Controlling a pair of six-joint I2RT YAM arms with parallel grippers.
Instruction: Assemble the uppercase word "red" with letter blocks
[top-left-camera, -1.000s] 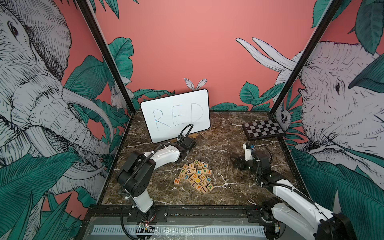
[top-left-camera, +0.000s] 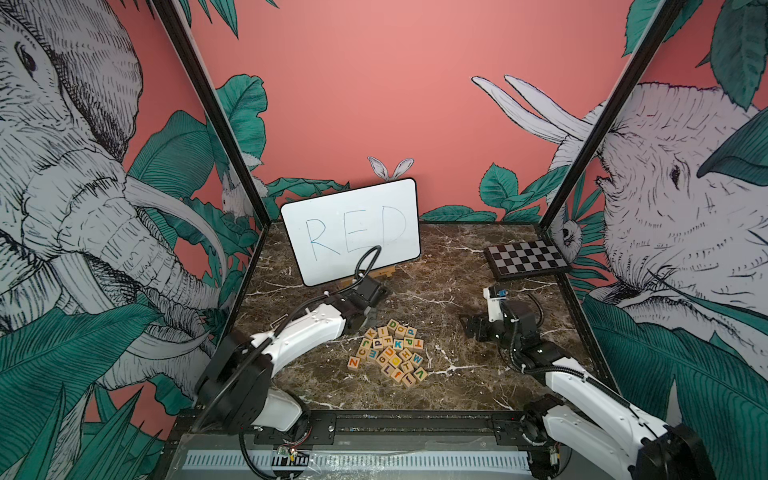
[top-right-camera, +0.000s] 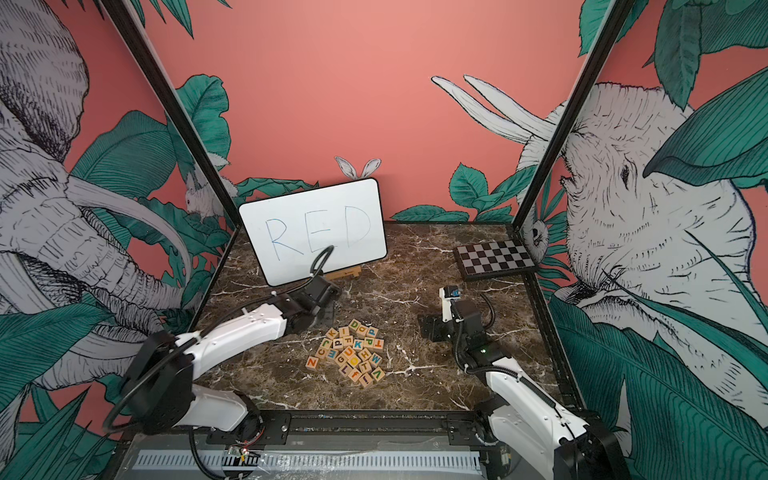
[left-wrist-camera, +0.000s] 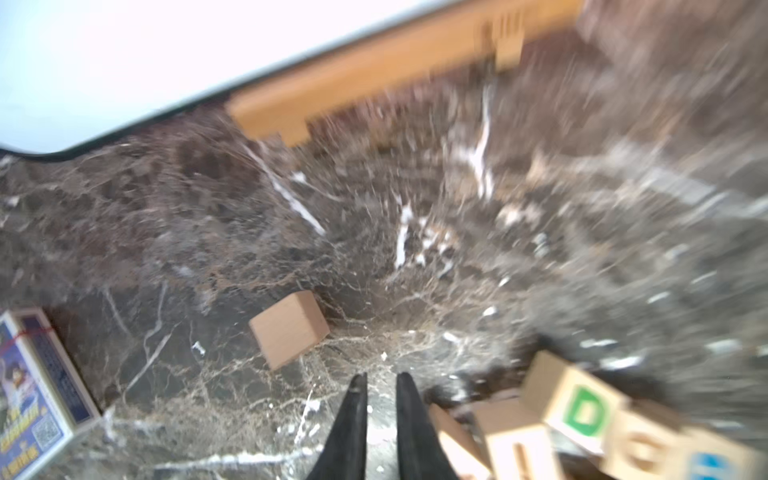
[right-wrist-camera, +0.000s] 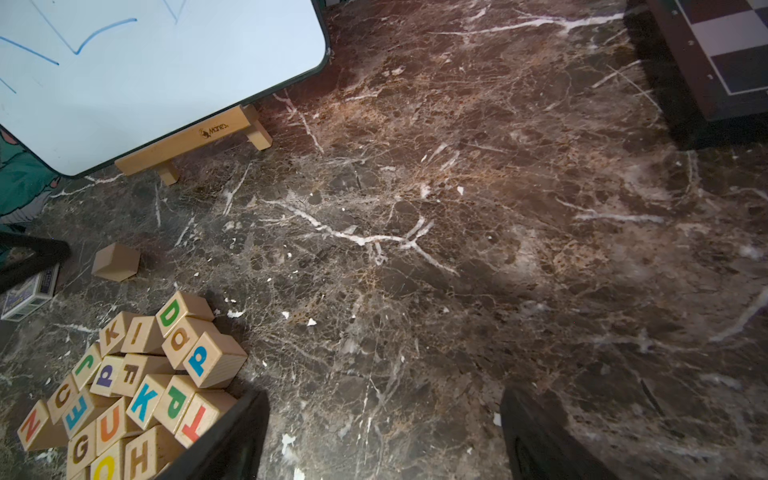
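Note:
Wooden letter blocks lie in a cluster (top-left-camera: 392, 352) at front centre; a green D block (right-wrist-camera: 182, 312) sits at its back, and a blue E block (right-wrist-camera: 80, 412) among the others. A whiteboard (top-right-camera: 312, 224) behind reads RED. A lone block (left-wrist-camera: 288, 328), its letter unseen, lies apart behind the cluster. My left gripper is above the table just behind the cluster, fingers slightly apart with nothing seen between. My right gripper stands open and empty to the right of the cluster.
A checkered board (top-left-camera: 525, 258) lies at back right. A small printed box (left-wrist-camera: 40, 384) is left of the lone block. The wooden stand (right-wrist-camera: 184, 140) supports the whiteboard. The table (top-right-camera: 408, 296) is otherwise clear in the middle and right.
The left arm has swung, its elbow moving left and its gripper shifting slightly left and toward the front. The right arm has barely moved, and the blocks look unchanged.

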